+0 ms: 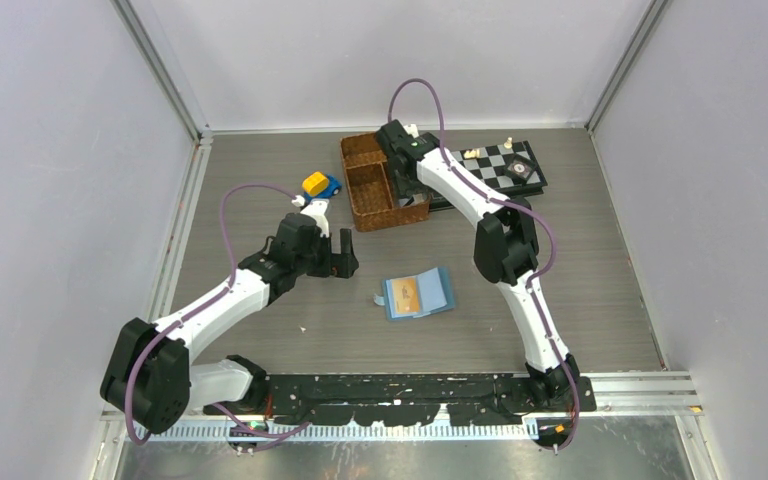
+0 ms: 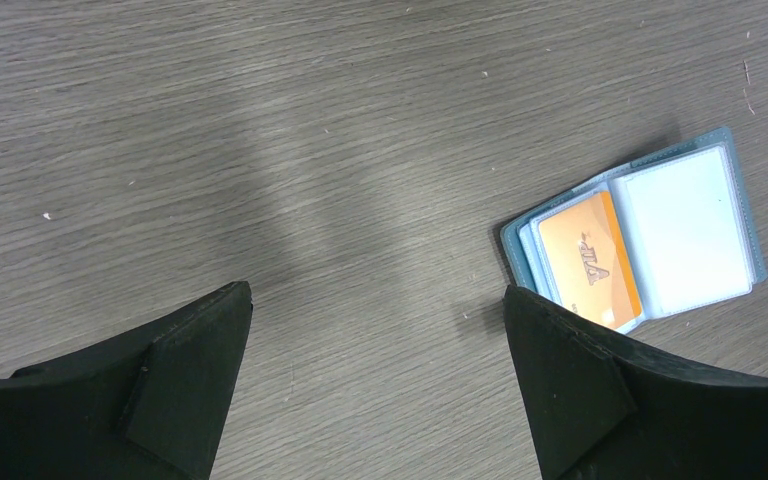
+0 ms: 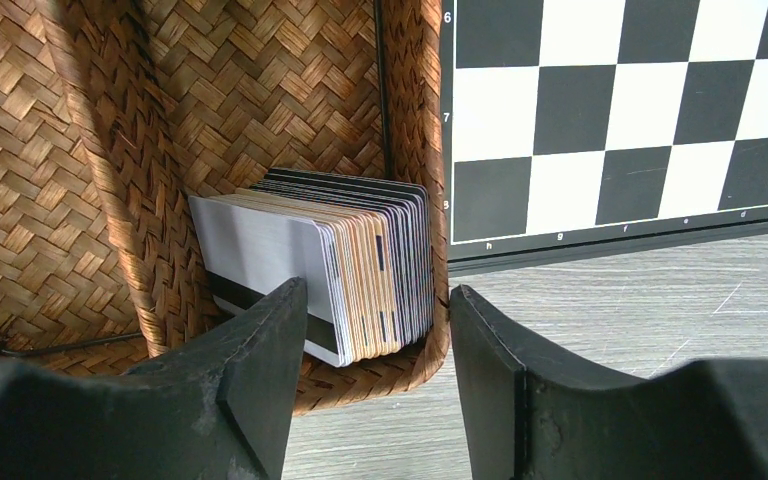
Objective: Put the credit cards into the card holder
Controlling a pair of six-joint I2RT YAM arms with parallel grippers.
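Observation:
The open blue card holder (image 1: 443, 290) lies on the table at front centre, an orange card (image 1: 405, 295) on its left side. The left wrist view also shows the holder (image 2: 746, 205) beyond one finger. My left gripper is open and empty, left of the holder. A thick stack of cards (image 3: 365, 285) leans in a compartment of the woven basket (image 3: 438, 130). My right gripper is partly open over it, one finger beside the pale front card, the other by the basket's right rim. Whether the fingers touch cards or rim I cannot tell.
A chessboard (image 3: 570, 110) lies close against the basket's right side, with a dark square item (image 1: 519, 169) on it. A blue and yellow toy (image 1: 317, 184) stands left of the basket. Bare table separates basket and holder.

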